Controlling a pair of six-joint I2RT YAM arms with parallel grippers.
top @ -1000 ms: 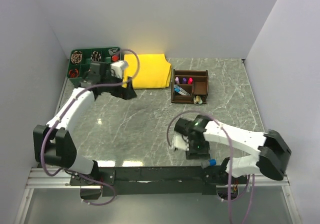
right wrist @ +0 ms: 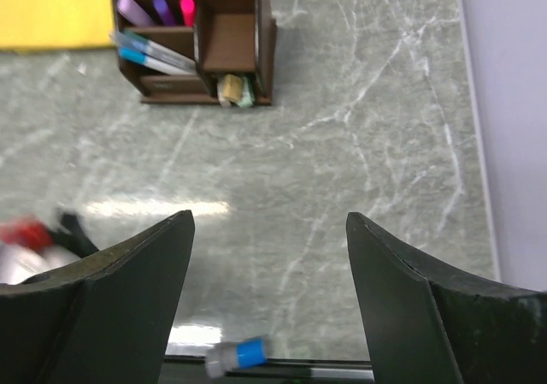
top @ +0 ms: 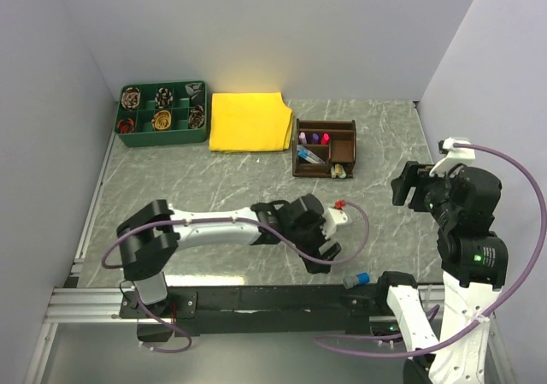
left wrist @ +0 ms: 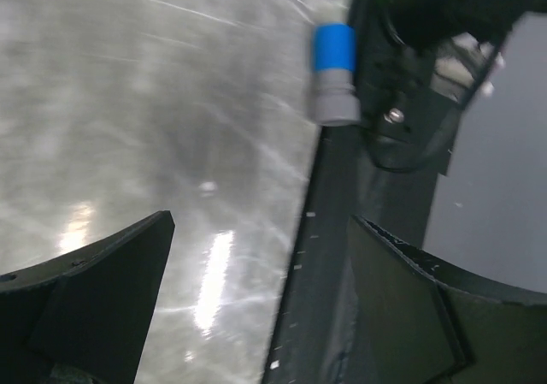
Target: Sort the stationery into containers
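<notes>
A small bottle with a blue band (top: 356, 280) lies at the table's front edge; it also shows as a blue-and-grey bottle (left wrist: 334, 74) in the left wrist view and low in the right wrist view (right wrist: 237, 356). My left gripper (top: 325, 257) is low over the front of the table, a little left of the bottle, fingers apart and nothing between them. At the right side my right gripper (top: 405, 186) hangs open and empty, away from the bottle. The brown wooden organizer (top: 323, 124) holds several markers and pens, with small items in its lower right compartment.
A green divided box (top: 161, 140) with coiled items stands at the back left. A folded yellow cloth (top: 249, 122) lies between it and the organizer. The table's middle and right (top: 393, 136) are clear.
My left arm has swept from the green box across to the front, near the bottle. The right arm has drawn away from the bottle to the right side. The bottle stays put.
</notes>
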